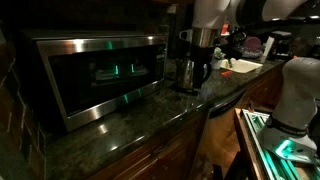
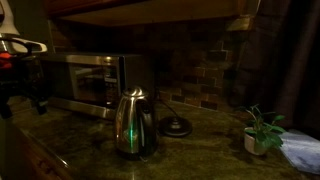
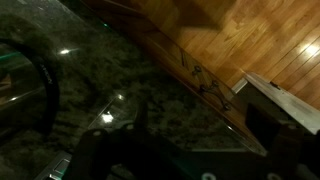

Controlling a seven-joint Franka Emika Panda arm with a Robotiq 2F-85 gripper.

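Observation:
With its fingers apart and nothing visible between them, my open gripper (image 1: 200, 76) hangs above the dark counter in exterior view 1. In exterior view 2 the gripper (image 2: 20, 98) is at the far left, well apart from the shiny metal kettle (image 2: 135, 122). The kettle stands upright on the counter, in front of the microwave's right side. A round black base (image 2: 175, 127) lies to its right. The silver-framed microwave (image 1: 107, 75) has its door closed. The wrist view looks down on the granite counter (image 3: 105, 85) and its edge, with dark fingers at the bottom.
A potted plant (image 2: 262, 132) and a pale cloth (image 2: 302, 150) occupy the counter's right end. The wooden floor (image 3: 240, 35) shows beyond the counter edge. The lighting is dim.

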